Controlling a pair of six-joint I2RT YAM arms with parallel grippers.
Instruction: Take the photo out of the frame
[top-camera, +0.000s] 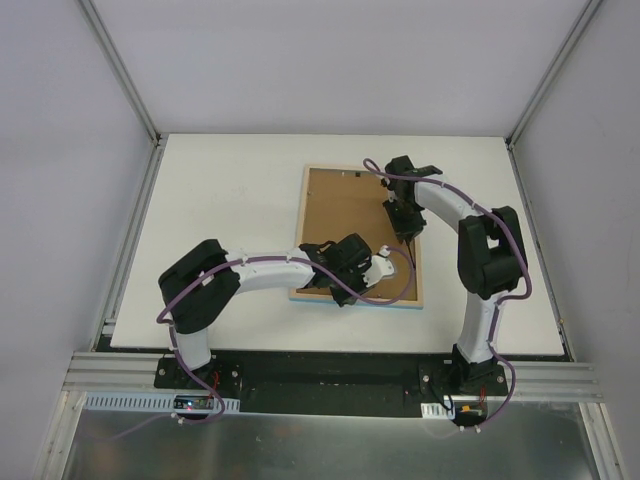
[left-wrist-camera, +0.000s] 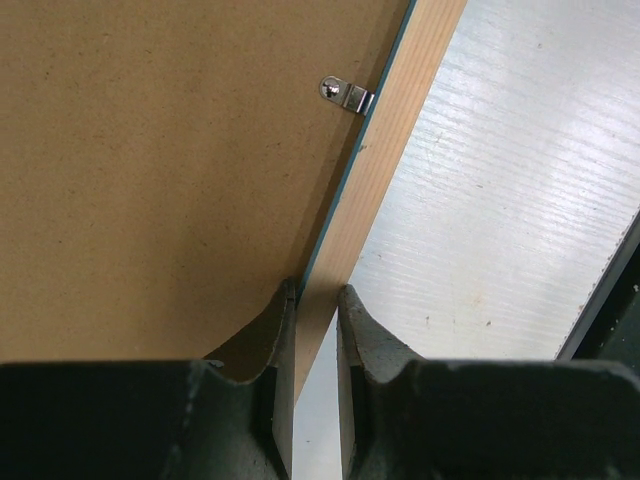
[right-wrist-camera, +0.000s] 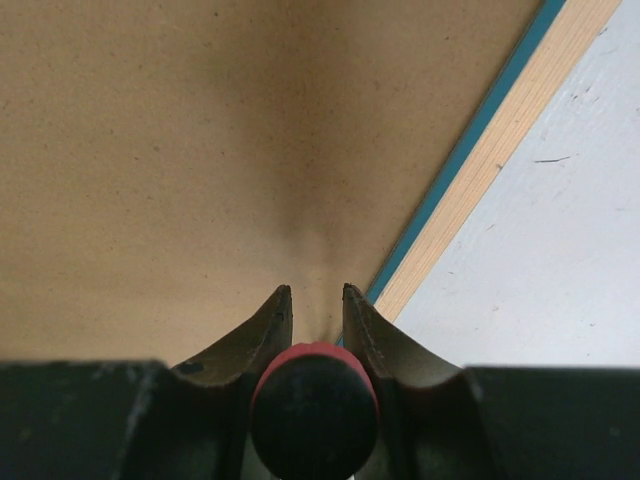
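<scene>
The picture frame (top-camera: 302, 208) lies face down on the white table, its brown backing board (top-camera: 335, 212) uppermost. In the left wrist view, my left gripper is shut across the frame's pale wooden rim (left-wrist-camera: 385, 150), at the near side. A small metal clip (left-wrist-camera: 347, 94) with a screw bridges from board to rim there. Over the frame's right side, my right gripper (top-camera: 405, 232) is shut on a tool with a round black-and-red end (right-wrist-camera: 315, 410), apparently a screwdriver. Its thin dark shaft shows below the fingers in the top view; the tip's contact cannot be made out.
A small dark fitting sits at the frame's far edge. Bare table (top-camera: 220, 200) spreads out to the left of the frame, with a narrower strip on the right. Purple cables hang along both arms.
</scene>
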